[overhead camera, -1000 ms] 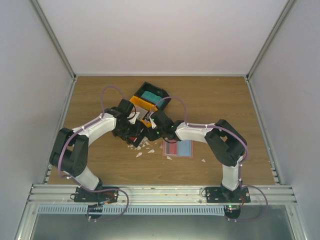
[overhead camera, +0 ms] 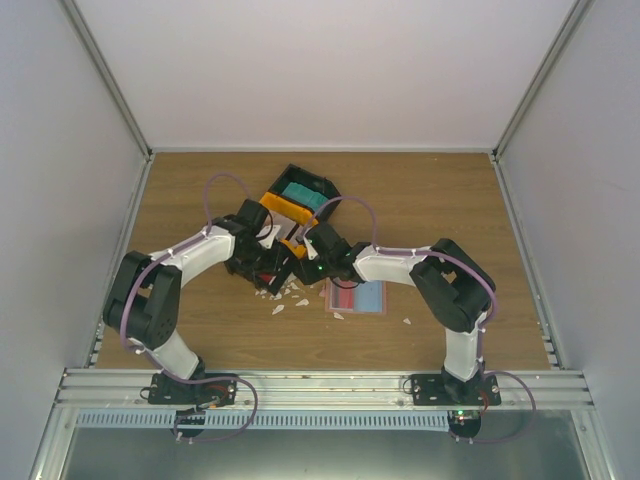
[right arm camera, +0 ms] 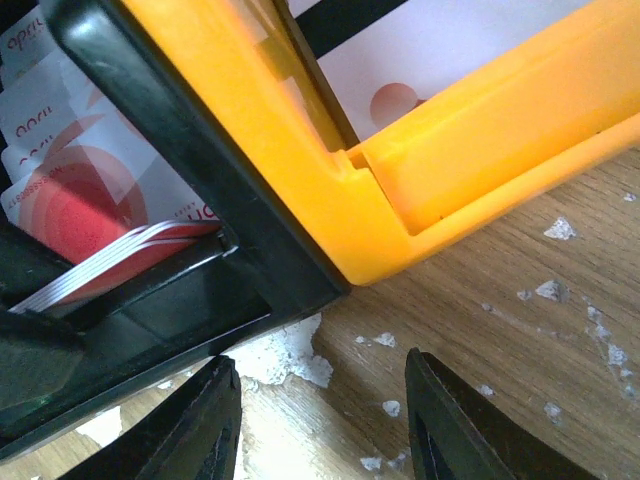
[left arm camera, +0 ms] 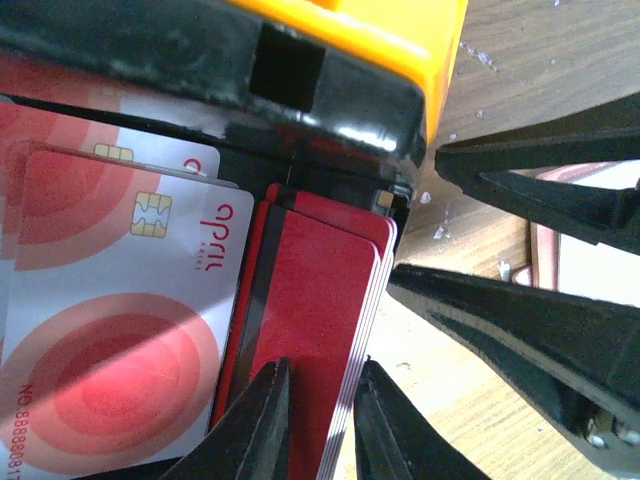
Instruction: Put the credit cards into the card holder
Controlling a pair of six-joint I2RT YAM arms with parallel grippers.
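Red-and-white credit cards [left arm camera: 110, 360] lie in a black tray [left arm camera: 200, 70], beside a stack of red cards [left arm camera: 315, 290] showing white edges. My left gripper is partly open, its fingertips close together over the near part of the red stack; a firm grip on them does not show. My right gripper stands open at the tray's outer side, with only wood between its fingers in its own view. That same right gripper also enters the left wrist view from the right, near the tray's corner. Which object is the card holder cannot be told.
Orange parts [right arm camera: 440, 180] adjoin the black tray. Behind them, a black bin [overhead camera: 305, 188] holds teal things. Pale flakes [overhead camera: 278, 309] litter the wood, and a flat pink-and-blue item [overhead camera: 356, 298] lies right of them. The table's right side is clear.
Both arms have shifted only slightly; the right gripper sits a little further right than before. The tray and bin have stayed put.
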